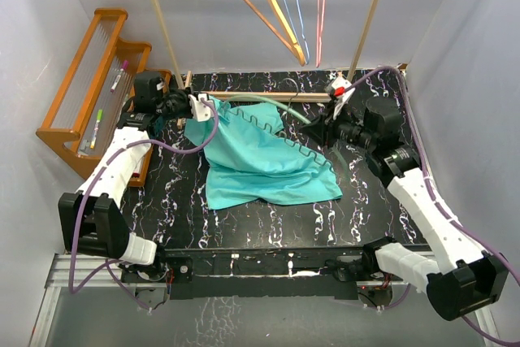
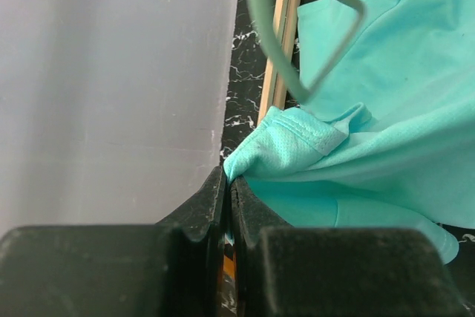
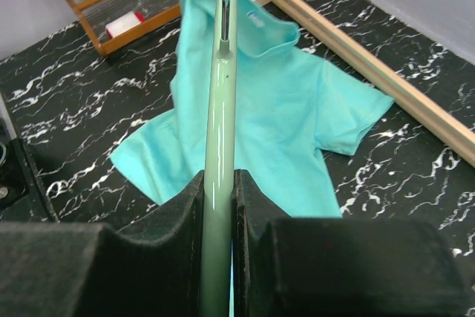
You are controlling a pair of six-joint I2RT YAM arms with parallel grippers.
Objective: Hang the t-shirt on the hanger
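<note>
A turquoise T-shirt (image 1: 260, 170) lies on the black marbled table, its upper left raised at my left gripper (image 1: 195, 107). In the left wrist view that gripper is shut, a turquoise fabric edge (image 2: 286, 142) at its fingertips. My right gripper (image 1: 321, 132) is shut on a pale green hanger (image 3: 219, 131), which reaches left over the shirt toward the fabric near the left gripper. The hanger's end is blurred in the left wrist view, above the gathered cloth.
A wooden rail (image 3: 371, 72) runs along the table's back. An orange wooden rack (image 1: 57, 132) stands at the left. A wooden hanger (image 1: 276, 14) and thin blue and pink hangers hang above the back. Bare table shows at the front and right.
</note>
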